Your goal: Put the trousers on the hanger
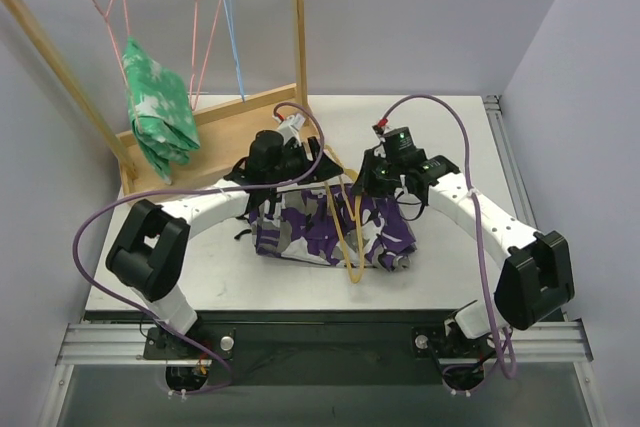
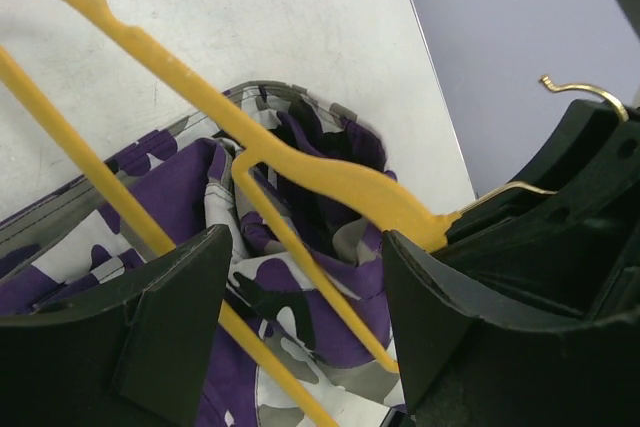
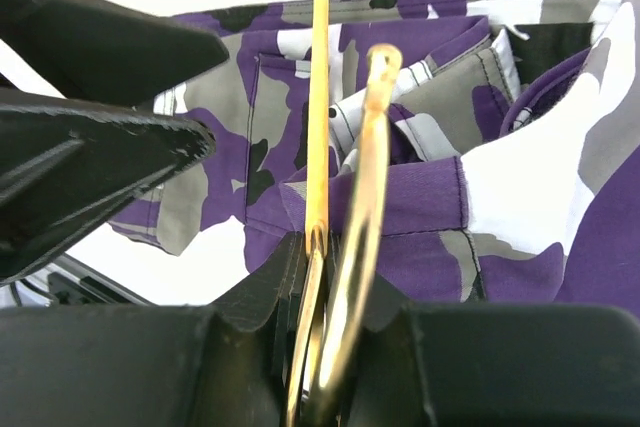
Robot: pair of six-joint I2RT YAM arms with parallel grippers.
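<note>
Purple, grey and white camouflage trousers (image 1: 300, 232) lie folded on the white table below both arms. Over them a yellow hanger (image 1: 359, 247) is held up, tilted, its far end reaching toward the table's front. My right gripper is shut on the hanger at the base of its gold hook (image 3: 368, 147). Facing it from the left, my left gripper stands open; the hanger's bars cross the left wrist view beyond its fingers (image 2: 180, 317). In the right wrist view, the left gripper's spread fingers (image 3: 165, 142) are left of the hanger.
At the left stands a wooden rack (image 1: 285, 102) with a green patterned garment (image 1: 160, 112) on a pink hanger, plus empty pink and blue hangers (image 1: 232, 37). Table space (image 1: 455, 267) is free at the right and along the front.
</note>
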